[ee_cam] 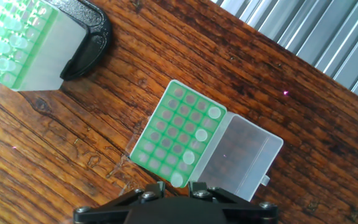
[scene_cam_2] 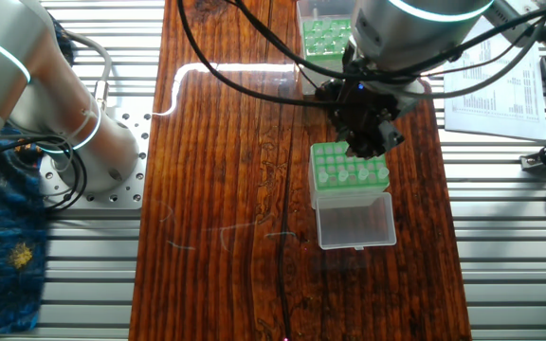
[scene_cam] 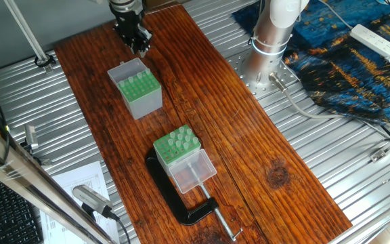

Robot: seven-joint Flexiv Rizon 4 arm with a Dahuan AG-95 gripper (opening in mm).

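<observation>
A lidded box with a green grid rack (ee_cam: 178,132) stands open, and several clear tubes (ee_cam: 201,135) fill the row beside its hinge. In the wrist view my gripper is open at the hinge-side corner, a narrow gap showing between its fingertips. The end tube's cap (ee_cam: 177,180) lies just beyond that gap, lined up with the row. Exterior view 1 has my gripper (scene_cam: 140,51) above this open box. A second green-topped box (scene_cam: 176,143) holds several tubes, its clear lid (scene_cam: 193,171) folded open.
A black C-clamp (scene_cam: 175,198) curves around the second box, its screw rod (scene_cam: 221,218) reaching past the lid. Cables (scene_cam_2: 254,95) hang across exterior view 2. Bare wooden tabletop (scene_cam: 242,156) lies free on the robot base's side.
</observation>
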